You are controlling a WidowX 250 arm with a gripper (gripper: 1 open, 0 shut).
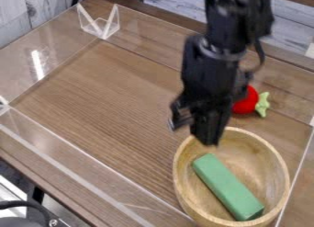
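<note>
The black gripper [207,130] is blurred, hanging above the back left rim of a round wooden bowl [277,166]; it looks shut, with nothing visible between its fingers. In the bowl lies a green block [227,187], angled from upper left to lower right. A red object [252,100] with a green top sits behind the bowl, partly hidden by the arm.
The wooden tabletop [98,111] is clear to the left of the bowl. A clear wire-like or plastic piece [98,19] stands at the far back left. Black cables lie at the bottom left corner.
</note>
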